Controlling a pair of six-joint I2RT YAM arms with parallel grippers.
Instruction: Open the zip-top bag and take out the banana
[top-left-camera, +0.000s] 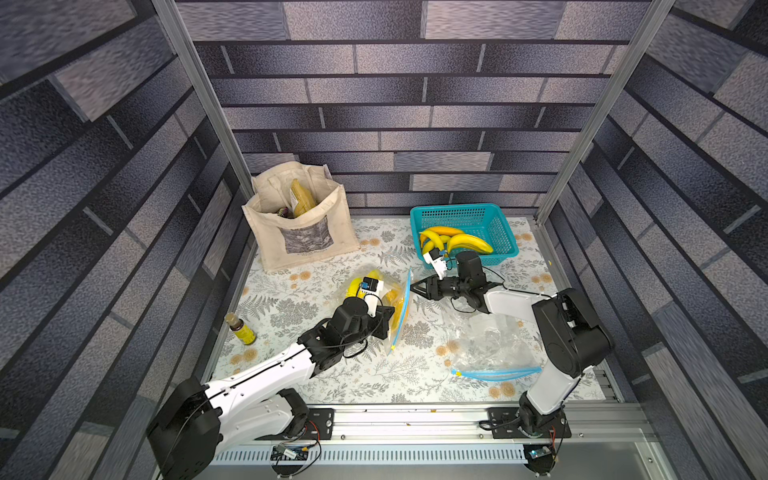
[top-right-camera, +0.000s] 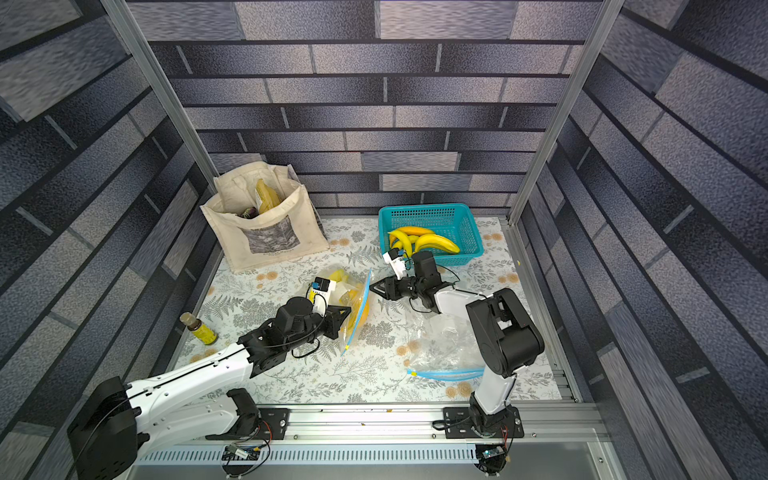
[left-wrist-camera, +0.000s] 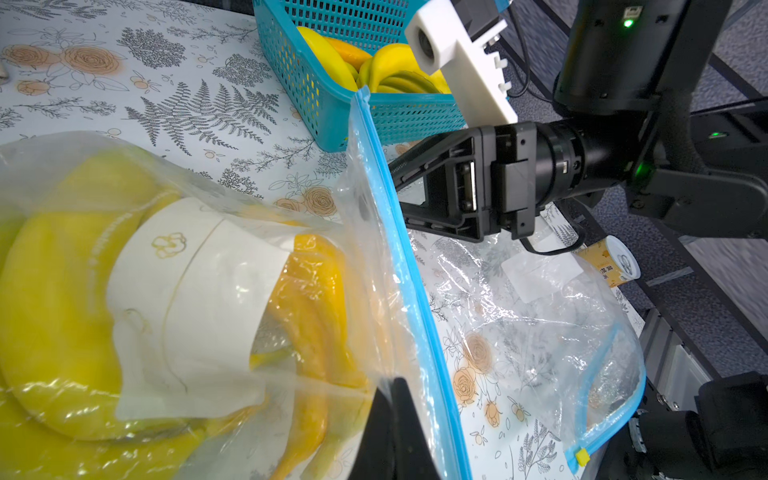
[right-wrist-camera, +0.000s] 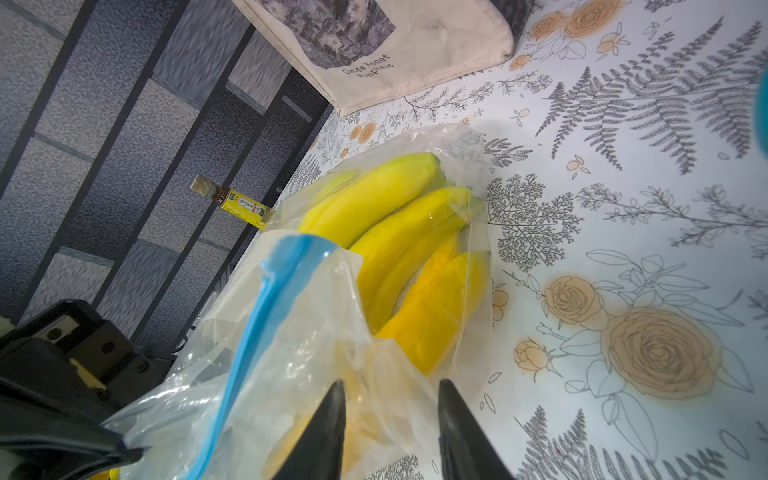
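Observation:
A clear zip top bag (left-wrist-camera: 384, 264) with a blue zip strip holds yellow bananas (right-wrist-camera: 400, 228) and a white label. Its mouth edge stands raised, facing right. My left gripper is shut on the bag's thin film just behind the strip. To the right of that strip, my right gripper has its fingers (right-wrist-camera: 324, 432) apart, pointing at the bag. Film and a banana show beyond the gap, with no object clearly gripped. From the top left view, the right gripper (top-left-camera: 420, 288) sits close beside the strip; whether they touch is unclear.
A teal basket (top-left-camera: 500, 232) with loose bananas stands behind the right gripper. An empty zip bag (top-left-camera: 492, 344) lies flat at the front right. A canvas tote (top-left-camera: 344, 228) is at the back left; a small yellow bottle (top-left-camera: 241, 329) stands at the left.

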